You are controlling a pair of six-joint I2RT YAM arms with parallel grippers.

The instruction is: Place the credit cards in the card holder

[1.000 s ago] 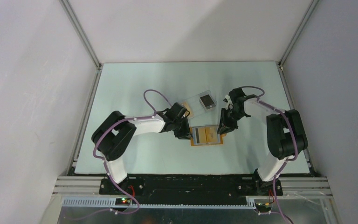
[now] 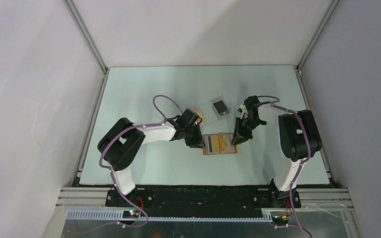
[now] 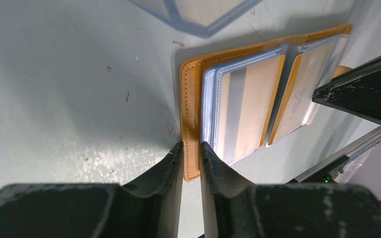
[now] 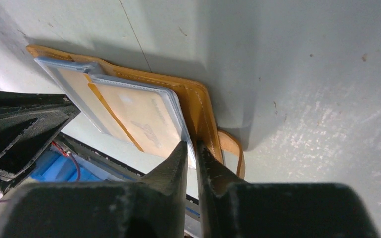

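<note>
The brown card holder lies spread flat on the table, its clear sleeves turned upward. Inside one sleeve is an orange-edged card with a grey stripe; a second pale orange-edged card shows in the other half. My left gripper is shut on the holder's left cover edge. At the opposite edge, my right gripper has its fingertips close together around the rim of cover and clear sleeve. Whether they grip it I cannot tell. In the top view both grippers hide the holder's ends.
Behind the holder lies a clear plastic sleeve with a dark-faced card and a tan card. A small brown strap sticks out beside the right fingers. The table's left and back areas are free.
My right arm has shifted slightly down toward the front at the holder's right edge. The left arm, the holder and the sleeve behind stay where they were.
</note>
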